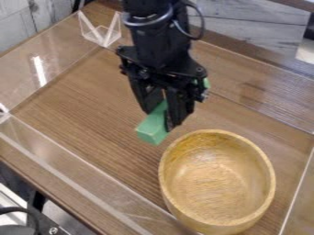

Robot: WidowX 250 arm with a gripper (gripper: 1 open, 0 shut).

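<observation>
The black gripper [163,99] hangs over the middle of the wooden surface, shut on a green block [152,127] that sticks out below its fingers. The block is just above and left of a round yellow bowl [218,184], whose inside looks empty. Part of the block is hidden by the gripper.
The wooden surface [73,119] is clear to the left. A small green piece [207,84] shows behind the gripper at the right. Clear plastic edging runs along the left, and a dark cable lies at the lower left.
</observation>
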